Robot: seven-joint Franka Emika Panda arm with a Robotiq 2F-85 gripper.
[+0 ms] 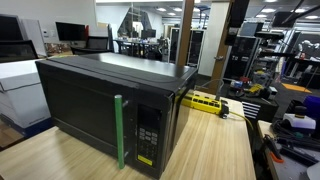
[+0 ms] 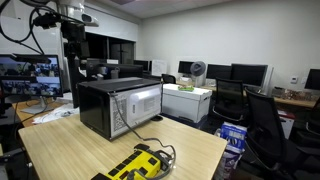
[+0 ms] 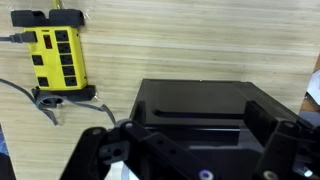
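Observation:
A black microwave (image 1: 110, 100) stands on the wooden table, its door closed, with an upright green strip (image 1: 119, 131) on the door handle beside the keypad. Its side and back panel (image 2: 140, 105) face the second exterior camera. From the wrist view, the dark microwave top (image 3: 195, 97) lies below my gripper. The fingers stand wide apart and nothing shows between the fingers. In the second exterior view my gripper (image 2: 76, 85) hangs at the left, close to the microwave in that picture; the exact gap cannot be judged.
A yellow power strip (image 3: 57, 57) with its cable lies on the table, beside the microwave. White boxes (image 1: 20, 94) stand beyond it at the left. Bare wooden table (image 2: 60, 150) shows in front of the microwave. Chairs (image 2: 265, 125) stand off the table's right side.

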